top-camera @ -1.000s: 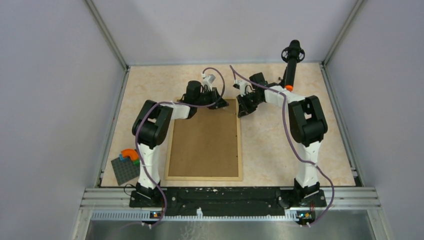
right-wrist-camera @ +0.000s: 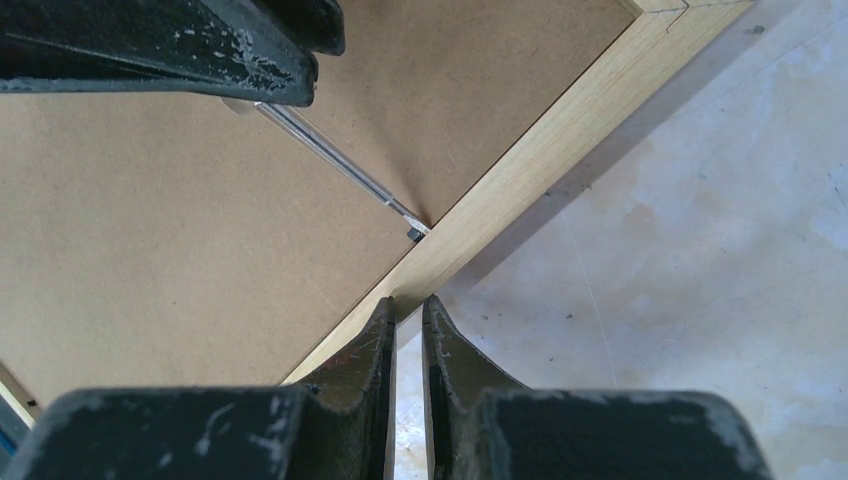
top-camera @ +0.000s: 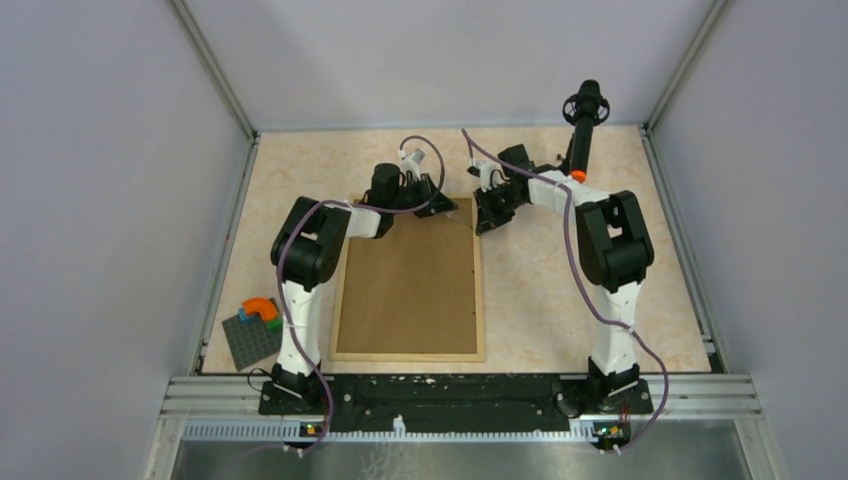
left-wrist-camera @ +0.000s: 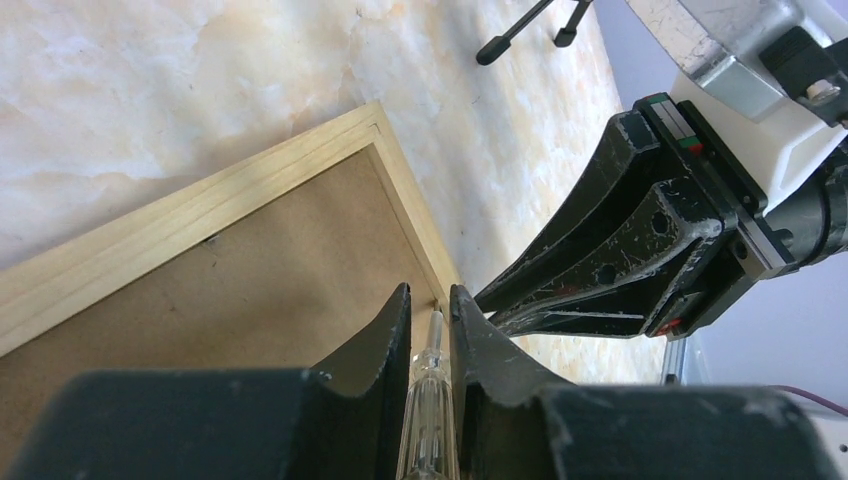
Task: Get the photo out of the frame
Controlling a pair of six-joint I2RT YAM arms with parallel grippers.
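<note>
The wooden picture frame [top-camera: 480, 300] lies face down, its brown backing board [top-camera: 408, 285] filling it. My left gripper is shut on a slim screwdriver [left-wrist-camera: 425, 420] with a clear handle. In the right wrist view, the screwdriver's shaft [right-wrist-camera: 345, 165] slants down to the inner edge of the frame's right rail, its tip beside a small dark tab [right-wrist-camera: 415, 235]. My right gripper is closed at that same rail, just across from the tip, its narrow gap straddling the rail's outer edge. The photo is hidden.
A grey baseplate [top-camera: 252, 342] with an orange curved piece [top-camera: 261, 308] sits at the front left. A black stand [top-camera: 583, 140] rises at the back right. Bare table [top-camera: 530, 300] stretches right of the frame.
The left forearm and elbow have shifted slightly right, and the left wrist has turned a little. The right arm and the frame look still.
</note>
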